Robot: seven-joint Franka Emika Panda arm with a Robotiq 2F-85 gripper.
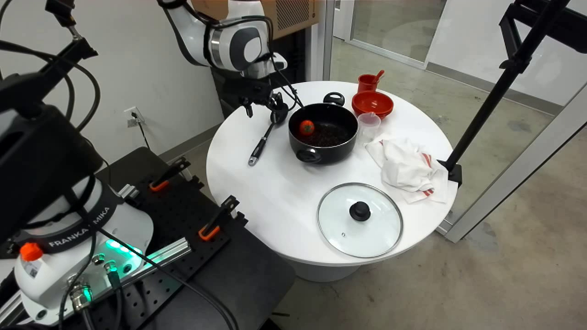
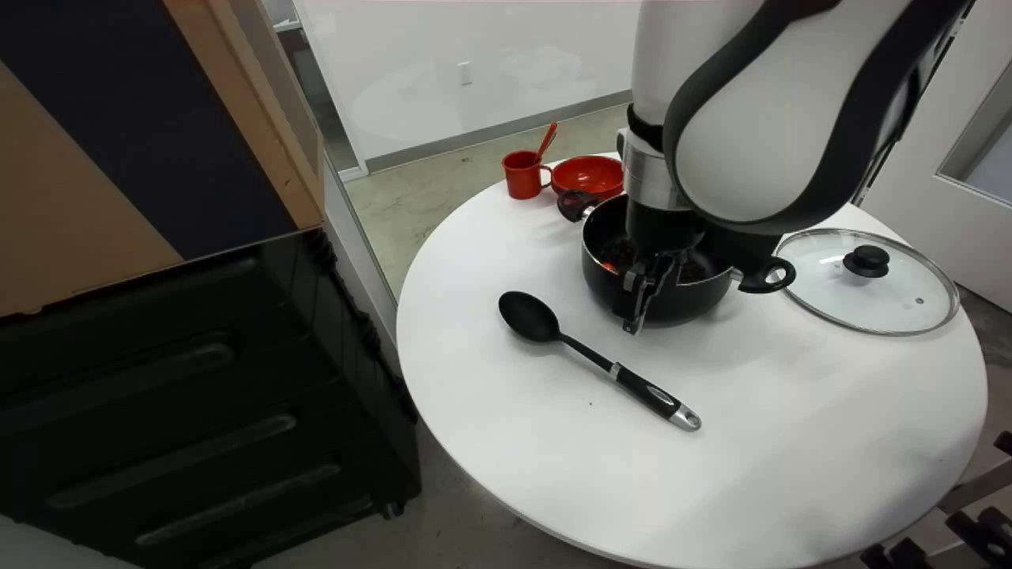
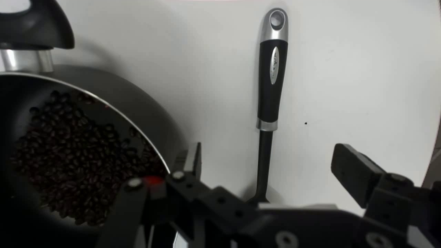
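Wide open, my gripper hovers above the black serving spoon [image 3: 270, 82]. In the wrist view the spoon's shaft runs between the two separated fingers, while its bowl is hidden behind the gripper body. Nothing is held. Exterior view 1 has the gripper [image 1: 262, 106] near the spoon's bowl end, and the spoon's handle [image 1: 257, 149] lying bare on the table. Just beside the spoon stands a black pot [image 1: 322, 151] with dark beans [image 3: 78, 157] and a red tomato [image 1: 306, 127] inside. In exterior view 2 the arm covers part of the pot.
The pot's rim is close to one finger. Beyond it are a red cup [image 1: 367, 83], a red bowl [image 1: 372, 103] and a clear cup [image 1: 368, 125]. A towel [image 1: 408, 167] and a glass lid [image 1: 360, 231] occupy the right side. The table's front left [image 1: 258, 192] is clear.
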